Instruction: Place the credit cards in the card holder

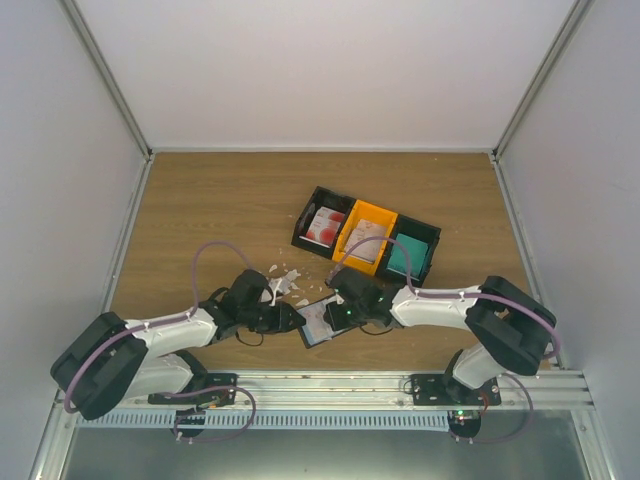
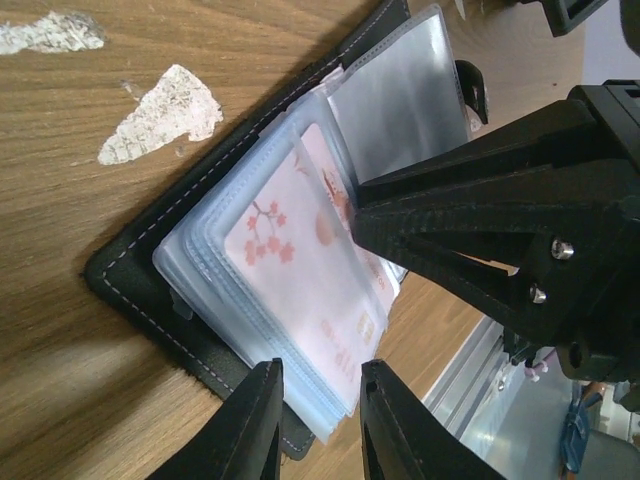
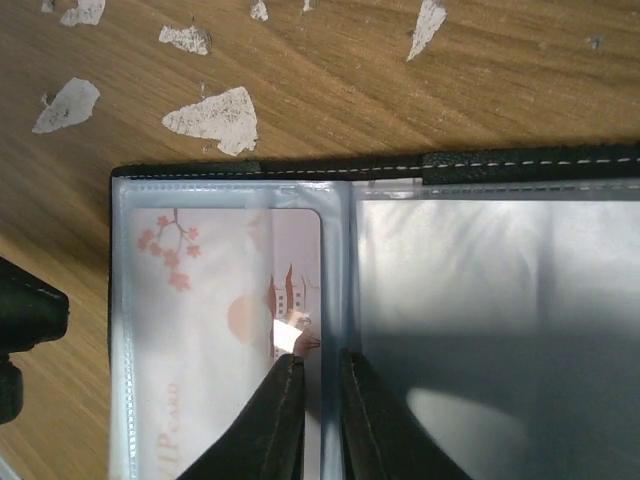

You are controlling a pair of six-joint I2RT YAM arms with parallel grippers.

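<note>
The card holder [image 1: 316, 326] lies spread on the table with clear sleeves over a black stitched cover [image 2: 135, 262]. In its left sleeve sits a pale pink credit card [image 3: 190, 330] with red blossoms; a strip along its right side looks uncovered. The facing clear sleeve [image 3: 450, 260] shows no card. My left gripper is shut at the holder's near edge, the clear sleeves' corner between its fingers. Over the card's right edge, my right gripper has its fingers slightly apart; no card shows gripped between them.
Behind the holder stand three joined trays: a black one [image 1: 299, 238] with red-and-white cards, an orange one [image 1: 378, 213] with pale cards, and a black one [image 1: 432, 238] with teal cards. White scraped patches [image 3: 215, 120] mark the wood. The table's left is clear.
</note>
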